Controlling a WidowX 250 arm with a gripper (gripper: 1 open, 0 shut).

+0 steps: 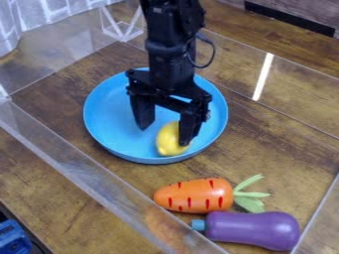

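My black gripper (167,117) is open, its two fingers reaching down into a blue plate (110,127). A yellow object (171,144), perhaps a toy lemon, rests on the plate, just under the right finger, which hides part of it; I cannot tell whether they touch. The left finger is over the bare plate.
An orange toy carrot (193,195) and a purple toy eggplant (255,230) lie in front of the plate at the lower right. Clear plastic edges border the wooden surface. A blue object (11,238) sits at the bottom left. Bare wood lies right of the plate.
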